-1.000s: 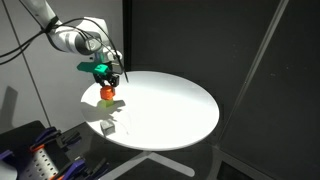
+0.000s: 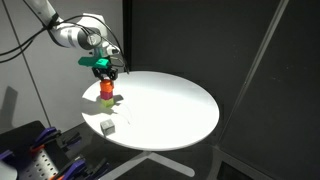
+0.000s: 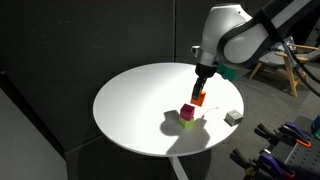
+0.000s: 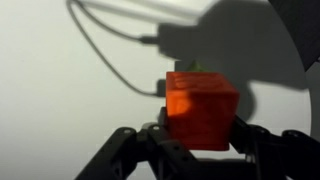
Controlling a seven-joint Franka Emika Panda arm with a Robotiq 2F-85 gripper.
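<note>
My gripper is shut on an orange block (image 4: 200, 105), which fills the space between its fingers in the wrist view. Below lies a small stack: a pink-red block (image 3: 187, 111) on top of a green block (image 3: 186, 122). From exterior view 1 the orange block (image 2: 106, 86) appears directly over the pink-red block (image 2: 106, 96). Exterior view 2 shows the orange block (image 3: 198, 98) to the right of the stack and a little higher, so it is not squarely above it. A sliver of green (image 4: 195, 67) peeks out past the held block in the wrist view.
A grey-white block (image 2: 108, 127) sits near the edge of the white oval table (image 2: 180, 105). Most of the tabletop away from the arm is bare. Dark cable shadows cross the surface in the wrist view.
The held orange block has shifted slightly upward in exterior view 1, and the pink-red block now shows beneath it. The green block and the grey-white block stay where they were.
</note>
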